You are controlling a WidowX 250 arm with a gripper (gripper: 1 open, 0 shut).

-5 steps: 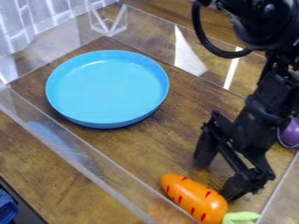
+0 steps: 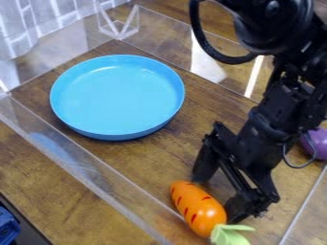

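An orange toy carrot (image 2: 198,206) with red stripes and a pale green top lies near the bottom of the camera view, angled toward the clear front wall. My black gripper (image 2: 228,187) is low over the wooden floor, open, its fingers at the carrot's upper right side. Whether they touch it is unclear.
A blue plate (image 2: 118,94) sits at the upper left of the wooden floor (image 2: 90,172), inside clear low walls. A purple object (image 2: 312,144) is partly hidden behind the arm at the right. A dark blue item lies outside at lower left. The middle left floor is clear.
Since a second ago my gripper has moved down and left toward the carrot. The carrot has shifted slightly left and turned more upright in the view.
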